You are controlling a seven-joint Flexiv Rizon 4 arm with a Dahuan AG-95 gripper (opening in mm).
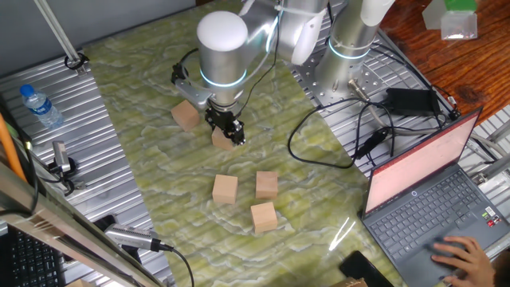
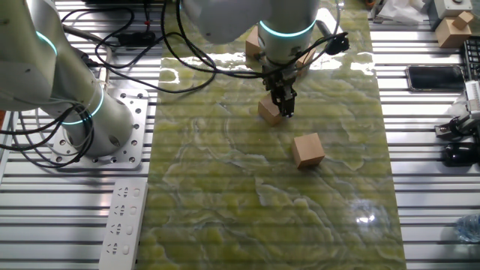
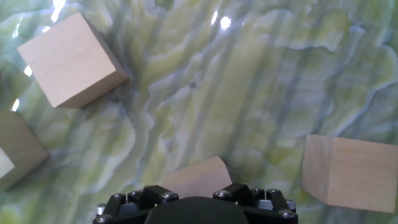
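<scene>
My gripper (image 1: pixel 225 127) hangs low over a wooden block (image 1: pixel 223 143), partly covering it in exterior view 1. In exterior view 2 the gripper (image 2: pixel 283 97) stands close beside the same block (image 2: pixel 268 111). At the bottom of the wrist view the black fingers (image 3: pixel 163 194) are apart, and part of a block (image 3: pixel 199 178) shows past them; no hold on it is visible. Another block (image 1: pixel 186 115) lies to the left. Toward the front are three more: a left one (image 1: pixel 225 190), a right one (image 1: pixel 267 185) and a front one (image 1: pixel 264 217).
The green marbled mat (image 1: pixel 175 239) has clear room around the blocks. A laptop (image 1: pixel 430 199) with a person's hand (image 1: pixel 466 259) on it sits at the right. A loose black cable (image 1: pixel 299 155) reaches onto the mat's right edge. Slatted metal table borders the mat.
</scene>
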